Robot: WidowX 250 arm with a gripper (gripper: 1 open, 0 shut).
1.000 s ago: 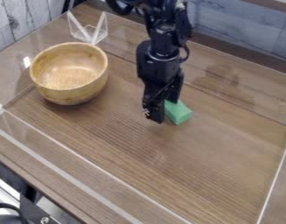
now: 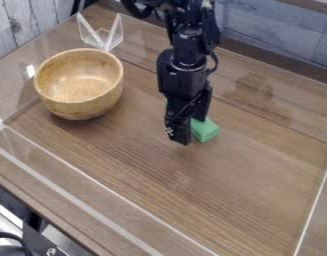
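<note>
The black gripper (image 2: 189, 129) reaches down from the top centre to a green block (image 2: 203, 129) on the wooden table, right of centre. Its fingers are at the block's left part and hide some of it; whether they grip it is hard to tell.
A light wooden bowl (image 2: 78, 82) sits at the upper left, with a white object (image 2: 99, 35) behind it. The table (image 2: 166, 200) is bare in front and to the right.
The gripper's fingers have shifted slightly around the green block; the block and bowl look nearly unmoved.
</note>
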